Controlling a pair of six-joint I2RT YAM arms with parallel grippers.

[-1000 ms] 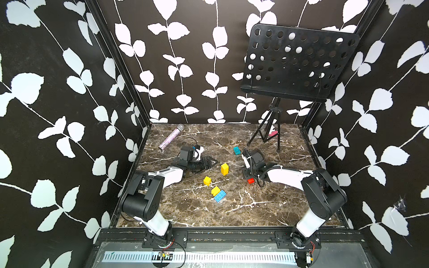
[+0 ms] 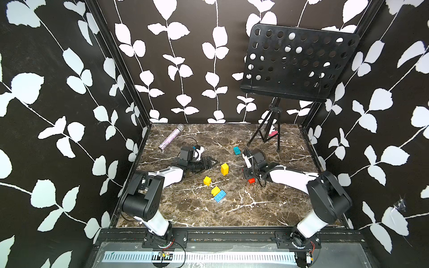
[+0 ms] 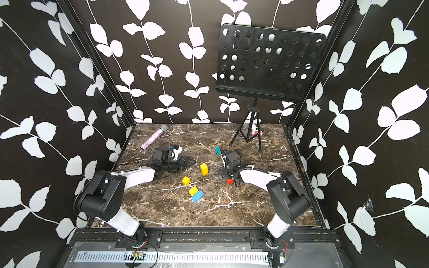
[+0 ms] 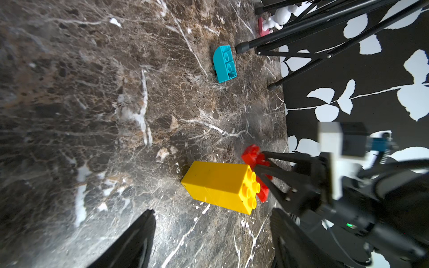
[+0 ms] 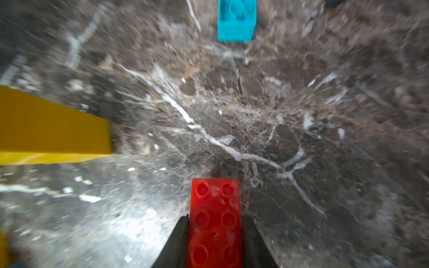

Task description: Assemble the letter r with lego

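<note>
My right gripper is shut on a red brick (image 5: 214, 196), low over the marble table. A tall yellow brick (image 4: 214, 183) stands left of it, and my open left gripper points at that brick from the left, with nothing between its fingers. A teal brick (image 4: 224, 63) lies farther back. In the top left view, two smaller yellow bricks (image 2: 207, 181) (image 2: 215, 190) and a light blue brick (image 2: 219, 196) lie toward the front middle.
A black music stand (image 2: 299, 62) stands at the back right, a small figure (image 4: 279, 17) by its legs. A glittery microphone (image 2: 169, 137) lies at the back left. The front of the table (image 2: 250, 214) is mostly clear.
My right arm has shifted slightly to the right with its gripper. The left arm and the loose bricks look unchanged.
</note>
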